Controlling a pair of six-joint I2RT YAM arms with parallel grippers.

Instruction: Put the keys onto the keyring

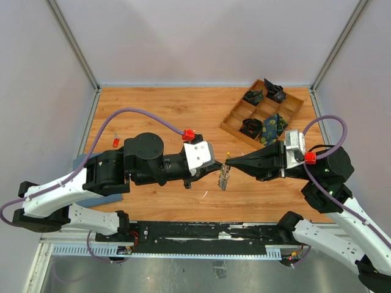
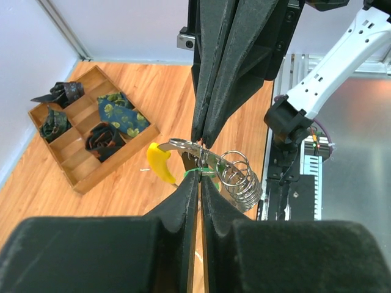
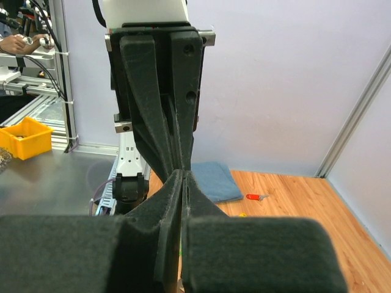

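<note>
Between the two grippers hangs a silver keyring with a springy coil (image 2: 245, 188); in the top view this coiled keyring (image 1: 223, 178) dangles below the fingertips. A yellow key (image 2: 160, 162) is beside the ring's curved band, and a bit of green shows behind it. My right gripper comes from above, its fingertips shut on the curved band. My left gripper is shut, its tips meeting right at the ring; whether they pinch part of it I cannot tell. In the right wrist view the right gripper's own fingers (image 3: 168, 210) hide the keyring.
A wooden divided box (image 1: 235, 122) with dark and patterned cloth pieces stands at the back right. A blue cloth (image 3: 211, 182) and a red-handled tool (image 3: 253, 196) lie on the left side of the table. The middle of the wooden table (image 1: 177, 110) is bare.
</note>
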